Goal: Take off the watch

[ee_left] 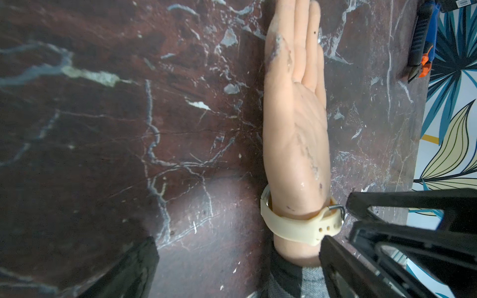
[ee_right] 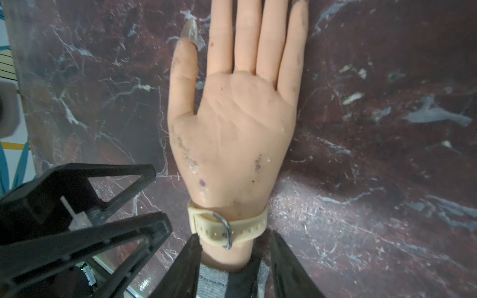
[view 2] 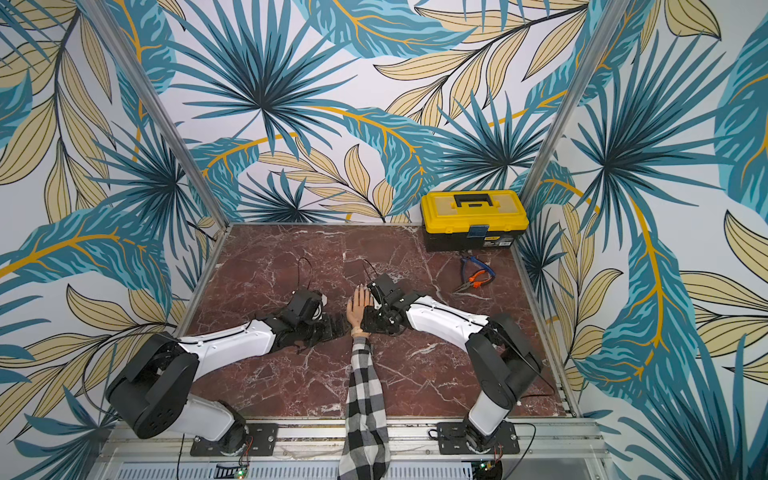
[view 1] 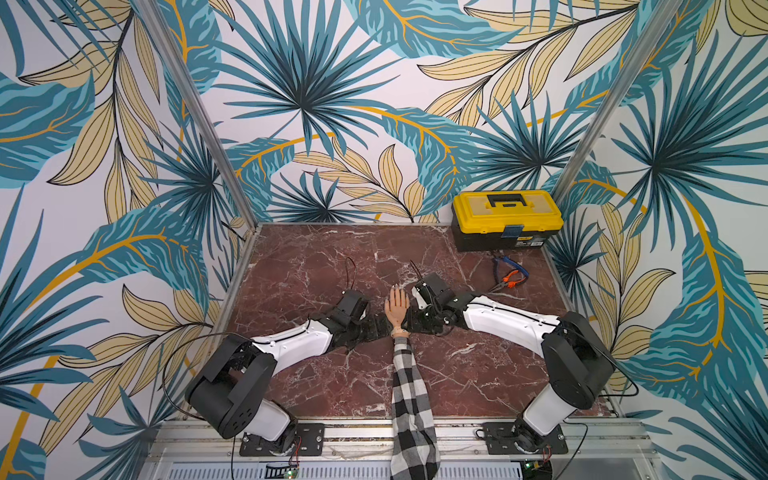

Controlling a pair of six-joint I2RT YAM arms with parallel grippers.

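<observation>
A cream watch strap (ee_right: 251,228) circles the wrist of a mannequin hand (ee_right: 233,129), which lies palm up. Its metal buckle (ee_right: 226,231) faces upward; no watch face shows. In the left wrist view, the same strap (ee_left: 293,227) sits near the right finger (ee_left: 342,268) of my left gripper, whose fingers stand wide apart. My right gripper is open over the wrist, one finger (ee_right: 183,270) left of the strap's middle and the other just past its right end. Whether either touches the strap is hard to tell. From above, both grippers flank the hand.
A checkered sleeve (view 1: 412,400) covers the forearm and runs to the table's front edge. At the back right stand a yellow toolbox (view 1: 508,216) and, before it, orange and blue pliers (view 1: 509,273). The marble table (view 1: 304,256) is clear at the back left.
</observation>
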